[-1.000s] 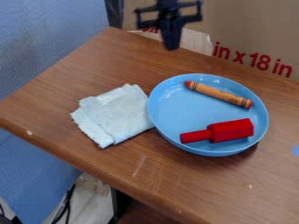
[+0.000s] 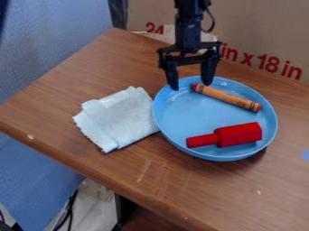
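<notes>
The black gripper (image 2: 190,78) hangs open over the back rim of a light blue plate (image 2: 201,121), its fingertips close above the left end of an orange crayon (image 2: 229,98) with nothing seen between them. A red rolling-pin-like object (image 2: 226,136) lies at the front of the plate.
A folded white cloth (image 2: 115,118) lies left of the plate on the wooden table (image 2: 72,81). Cardboard with printed text stands behind the table. The back-left and front of the table are clear. The table's left edge borders a blue surface.
The gripper has come down from above the back of the table toward the plate and the crayon's left end. The objects on the table have not moved.
</notes>
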